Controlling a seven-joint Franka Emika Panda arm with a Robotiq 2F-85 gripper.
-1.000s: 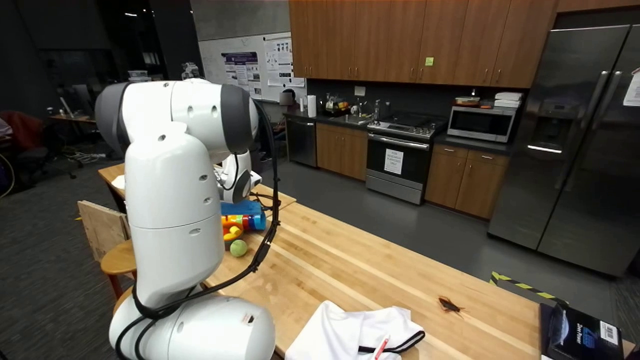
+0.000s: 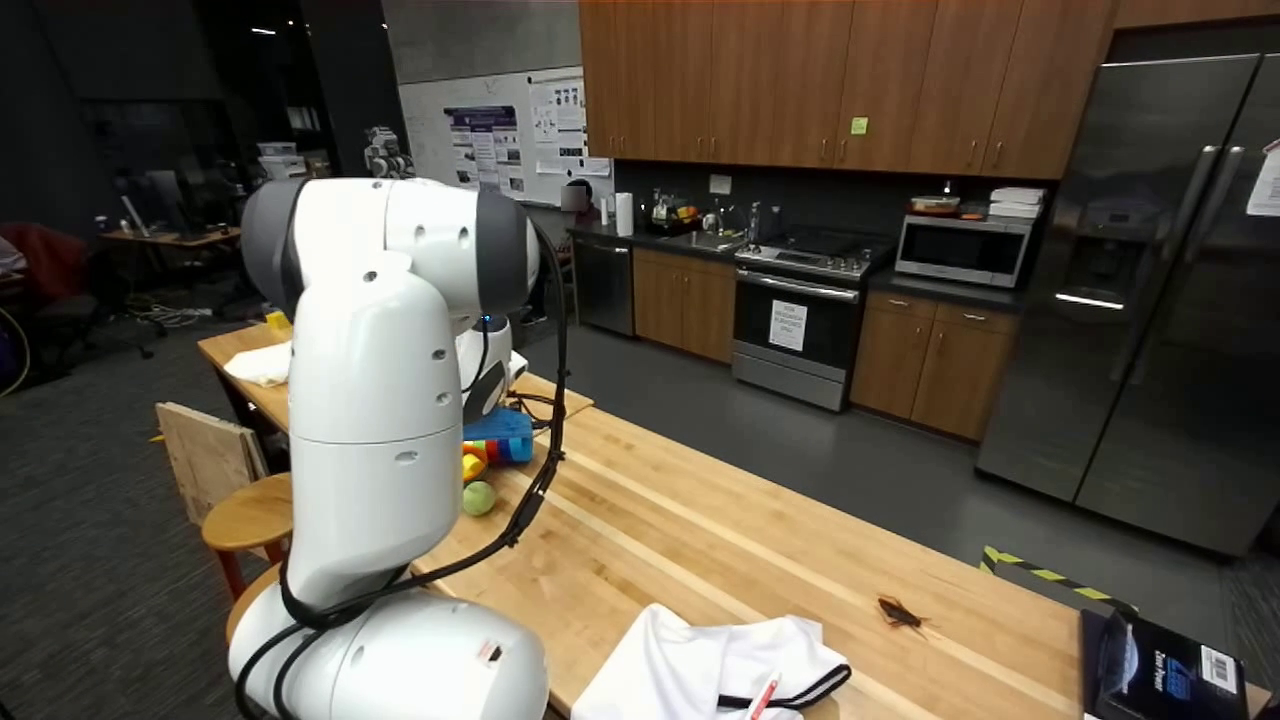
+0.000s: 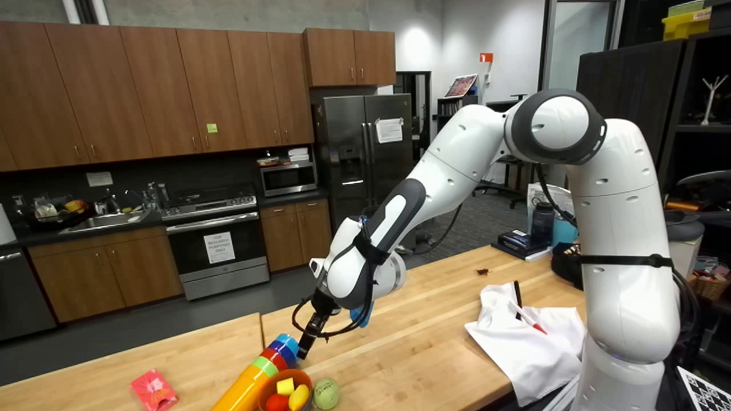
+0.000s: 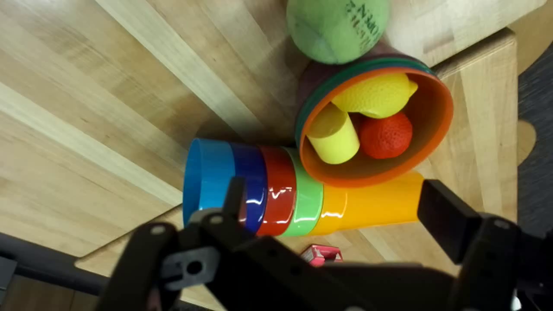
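In the wrist view a row of nested cups, light blue, dark blue, red, green and yellow-orange, lies on its side on the wooden table. My gripper is open over it, one finger by the blue end and the other by the yellow end. I cannot tell whether the fingers touch the cups. Beside the row stands an orange-rimmed bowl holding a yellow lemon, a yellow block and a red ball-like fruit. A green tennis ball rests against the bowl.
A pink packet lies on the table left of the cups. White cloth with a red-tipped pen sits nearer the arm's base. Dark boxes stand at the table's far end. Much of the tabletop between is bare.
In exterior view 1 the arm's upper joints have shifted right and slightly lower. They now cover more of the bowl and cups. The table objects look unmoved.
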